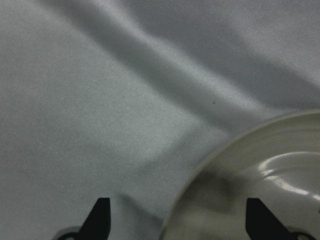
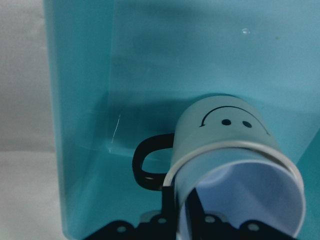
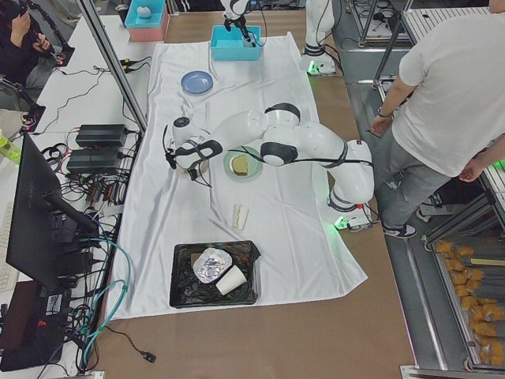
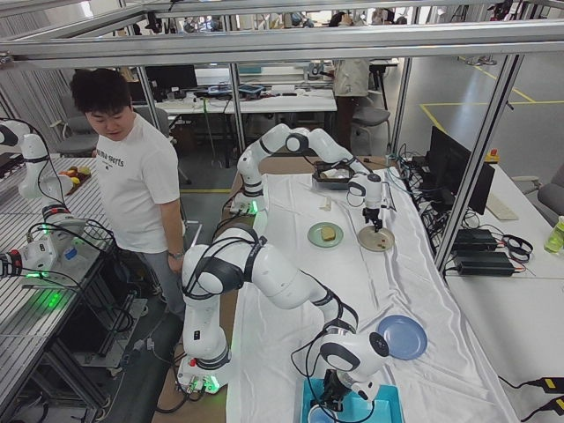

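Observation:
My left gripper is open low over the rim of a beige plate point(image 1: 280, 190), one finger over the white cloth, the other over the plate. In the right wrist view my right gripper has its fingers close on either side of the rim of a light-blue cup point(image 2: 255, 195), apparently shut on it. That cup sits inside a white smiley mug point(image 2: 215, 120) with a black handle, standing upright in a blue bin point(image 2: 80, 75).
A green plate point(image 4: 315, 236) with a yellow piece lies beside the beige plate. A blue plate point(image 3: 196, 81) is near the bin. A black lined tray point(image 3: 181, 276) holds foil and a white cylinder. A person point(image 4: 137, 185) stands beside the table.

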